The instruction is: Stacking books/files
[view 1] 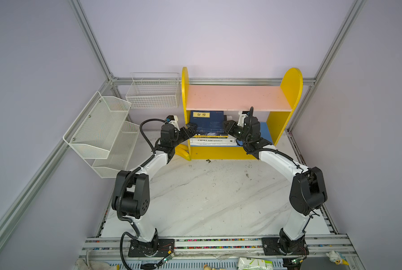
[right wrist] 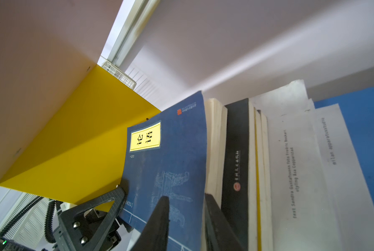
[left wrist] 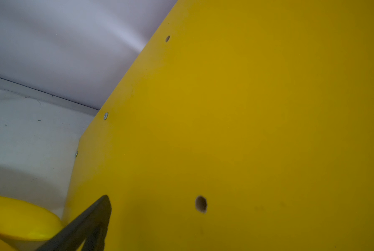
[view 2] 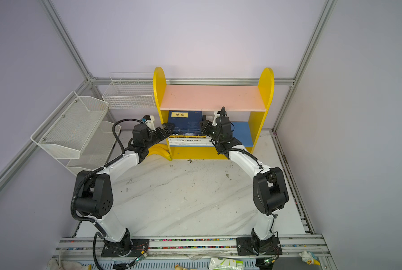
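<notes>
A dark blue book (right wrist: 174, 154) with a yellow title label lies flat on top of the book stack, on the shelf's lower level, by the left side panel. Below it are a black book (right wrist: 236, 159), a yellow-edged one and white books (right wrist: 295, 167). My right gripper is open in front of the blue book's right edge, fingers apart with no book gripped. My left gripper (view 1: 193, 128) is at the front left corner of the stack, a fingertip against or very near the blue cover. Only one left finger (left wrist: 97, 217) shows in its wrist view.
The yellow side panel (left wrist: 237, 125) fills the left wrist view. A pink upper board (view 1: 237, 96) hangs over the stack. Bananas (view 2: 160, 150) lie outside the panel. Blue shelf surface (view 2: 242, 134) to the right is bare.
</notes>
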